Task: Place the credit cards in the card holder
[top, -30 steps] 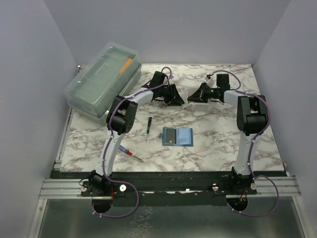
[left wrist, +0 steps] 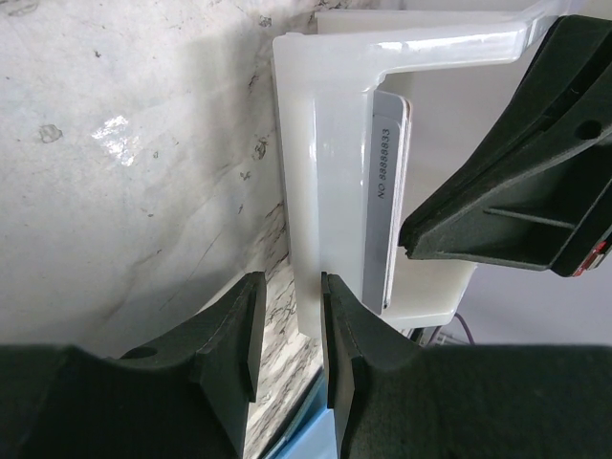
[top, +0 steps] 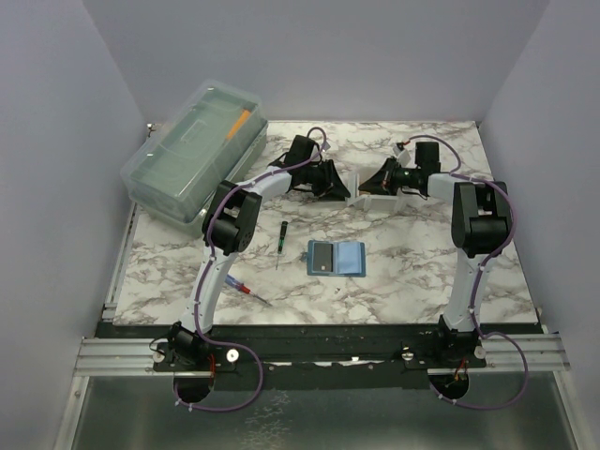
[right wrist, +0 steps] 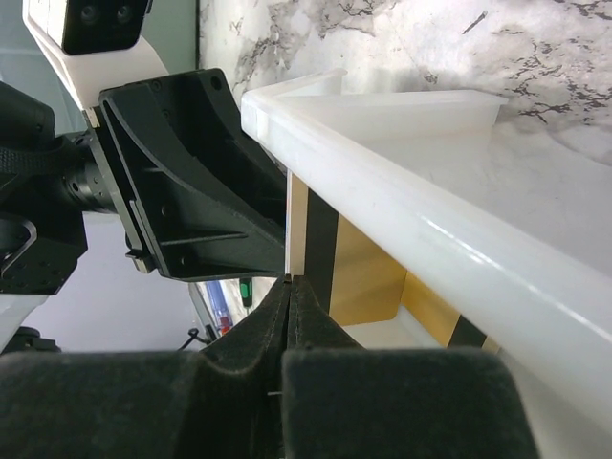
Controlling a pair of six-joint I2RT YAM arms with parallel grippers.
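Observation:
In the top view the blue card holder point(top: 321, 273) lies spread out on the table, below both grippers. A silver-faced card point(left wrist: 385, 182) stands upright against the inner wall of a white box point(left wrist: 320, 163). In the right wrist view its edge and a gold-and-black card face point(right wrist: 363, 277) show. My left gripper is part open at the box's end wall, its fingers apart with no card between them. Inside the box, on the card's other side, my right gripper is shut, tips close to the card's edge; nothing shows between its fingers.
A large green-lidded bin point(top: 197, 150) fills the back left. A dark green-banded tool point(top: 282, 236) and a blue-and-red screwdriver point(top: 246, 289) lie left of the holder. Marble tabletop is bare to the right of the holder.
Since about a second ago my right gripper has shifted slightly to the right in the top view. The left arm and the card holder look unmoved.

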